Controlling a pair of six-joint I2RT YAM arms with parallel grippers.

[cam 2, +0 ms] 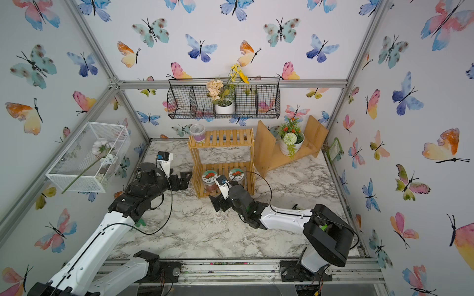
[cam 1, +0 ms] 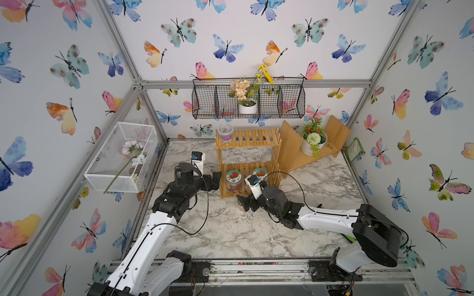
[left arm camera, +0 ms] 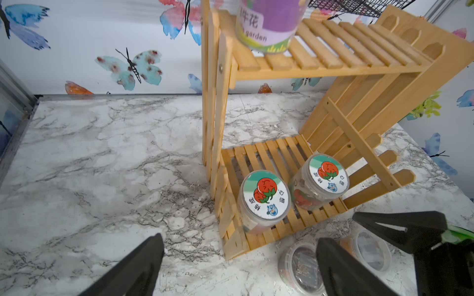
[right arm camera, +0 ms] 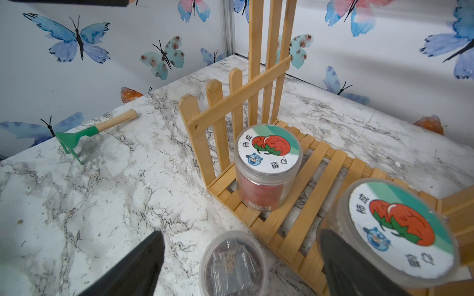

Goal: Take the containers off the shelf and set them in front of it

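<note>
Two clear jars with tomato lids, the left jar (left arm camera: 265,194) and the right jar (left arm camera: 323,173), stand on the lower tier of the slatted wooden shelf (cam 1: 246,140). A purple jar (left arm camera: 271,22) with "garden" on its label sits at the upper tier's left end. In front of the shelf, an uncapped clear jar (right arm camera: 232,268) holding packets stands on the table; another clear jar (left arm camera: 367,250) shows beside it. My right gripper is open above the uncapped jar, with nothing held. My left gripper hangs open and empty left of the shelf front.
A wooden stand with a potted plant (cam 1: 313,138) adjoins the shelf on the right. A green hand rake (right arm camera: 84,133) lies on the table at left. Overhead on the back wall is a black wire basket (cam 1: 269,101). Table left of the shelf is mostly bare.
</note>
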